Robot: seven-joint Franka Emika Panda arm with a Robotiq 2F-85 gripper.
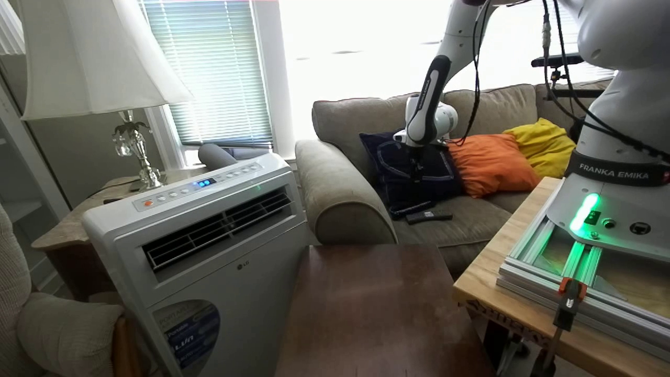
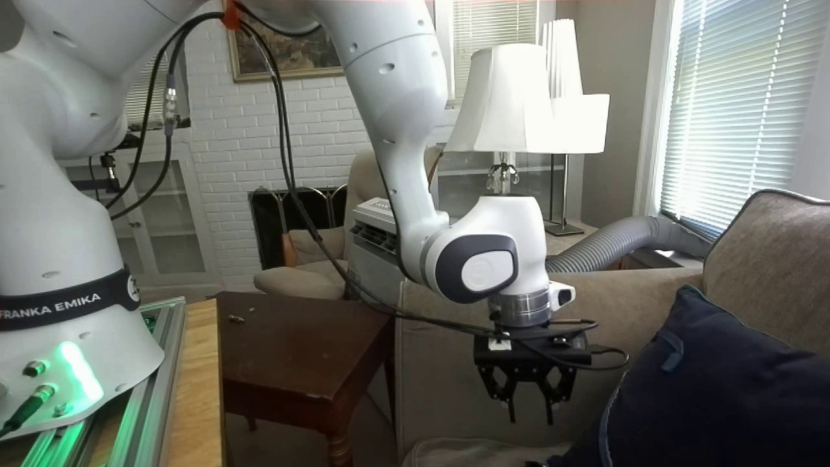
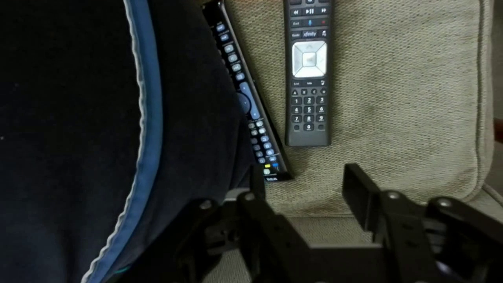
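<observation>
On the beige couch cushion, a dark grey remote [image 3: 309,89] with a silver pad lies face up in the wrist view. Left of it, at a slant, a black remote [image 3: 247,101] rests against the navy pillow [image 3: 202,118], which covers part of its edge. My gripper hangs over the cushion, its fingers [image 3: 358,191] apart. No object shows between them in the wrist view, nor at the gripper [image 2: 531,419] in exterior view 2. Both remotes lie below the gripper, clear of its fingers.
Orange [image 1: 493,164] and yellow [image 1: 543,147] pillows lie farther along the couch. The couch arm [image 1: 345,195] rises close by. A brown wooden table [image 1: 383,301] stands in front, beside a white air conditioner [image 1: 251,276]. Bare cushion shows right of the grey remote.
</observation>
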